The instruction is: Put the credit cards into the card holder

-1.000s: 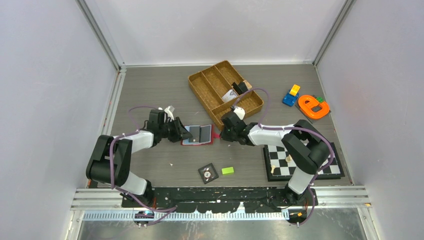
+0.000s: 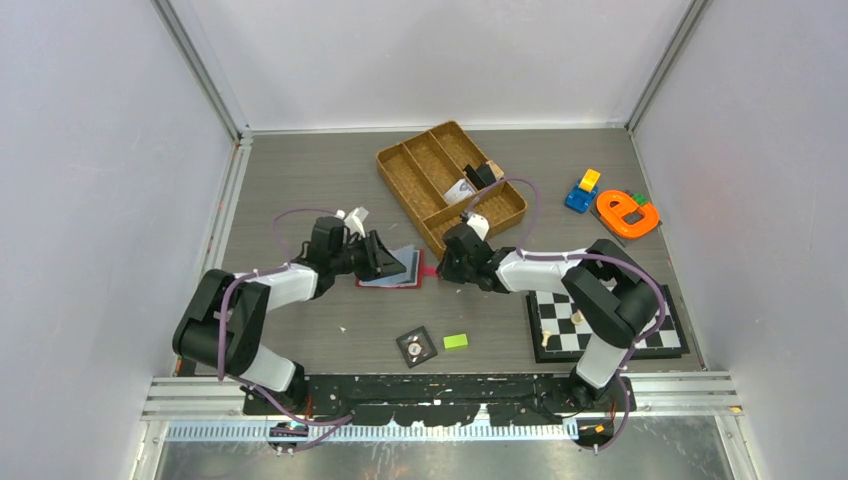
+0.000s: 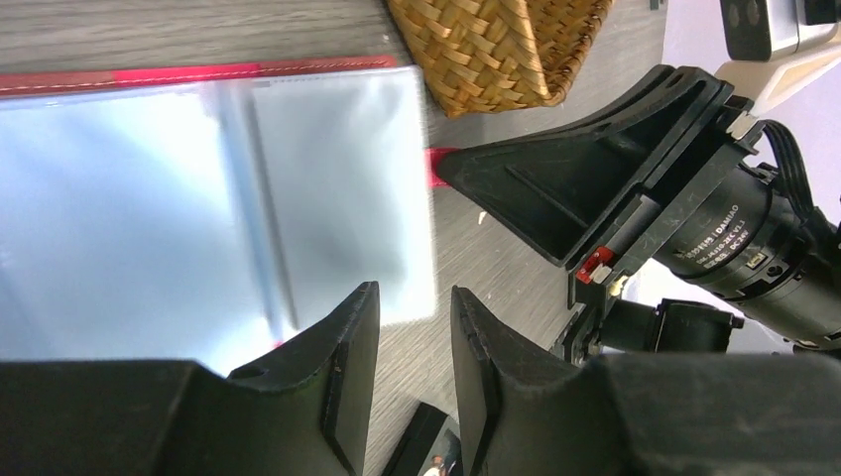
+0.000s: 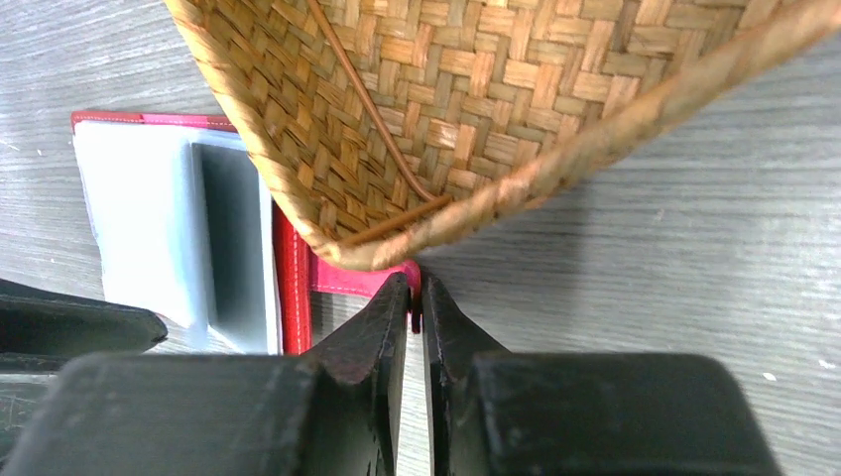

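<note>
The red card holder (image 2: pixel 417 277) lies open on the table, its pale sleeves (image 3: pixel 347 198) filling much of the left wrist view. My left gripper is over the sleeves, nearly shut; I cannot tell what is between its fingers. My right gripper is shut on the holder's red strap (image 4: pixel 347 278), beside the basket's corner. I cannot make out separate credit cards.
The divided woven basket (image 2: pixel 410 185) lies behind, with dark items and a pale card inside. A chessboard (image 2: pixel 555 345), green block (image 2: pixel 455 341), dark square case (image 2: pixel 416 359) and toys (image 2: pixel 628 228) lie around.
My left gripper has moved right over the holder, and a pale sleeve now covers more of the dark pocket. The right arm is still.
</note>
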